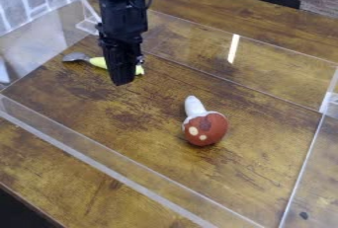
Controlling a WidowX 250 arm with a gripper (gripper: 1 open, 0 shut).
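Note:
My black gripper (122, 66) hangs at the upper left, low over the wooden floor of a clear-walled bin, with its fingers looking shut and nothing visible between them. Just behind it lies a utensil with a pale yellow-green handle (101, 62) and a grey metal head, partly hidden by the gripper. To the right, a toy mushroom (208, 127) with a red spotted cap and white stem lies on its side.
Clear plastic walls (145, 197) enclose the area on the wooden table (53, 192). The middle and right of the bin floor are free apart from the mushroom.

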